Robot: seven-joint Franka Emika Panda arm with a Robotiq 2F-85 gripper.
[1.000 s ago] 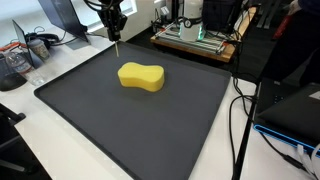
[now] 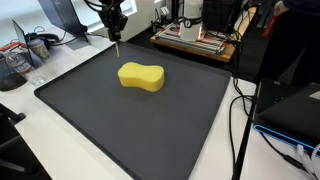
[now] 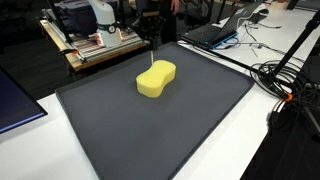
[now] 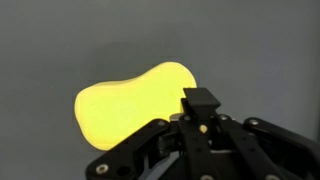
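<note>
A yellow sponge [image 2: 141, 76], narrowed at its waist, lies on the dark mat [image 2: 120, 122]. The wrist view has this sponge [image 4: 130, 105] partly behind the black fingers. My gripper [image 2: 115, 35] is above the mat's far edge, behind the sponge in exterior view 1. A thin pale stick [image 2: 117, 49] points down from its fingers, which are shut on it. From the other side, the same stick [image 3: 152, 57] appears close behind the sponge [image 3: 156, 78]; whether its tip touches anything is too small to tell. A small yellowish spot shows between the fingers in the wrist view.
Most of the mat in front of the sponge is bare. Cables [image 3: 281, 82] and a laptop [image 3: 208, 32] lie beyond the mat. A wooden board [image 2: 200, 40] with items stands past its far edge, and a blue-edged device [image 2: 290, 138] is at the right.
</note>
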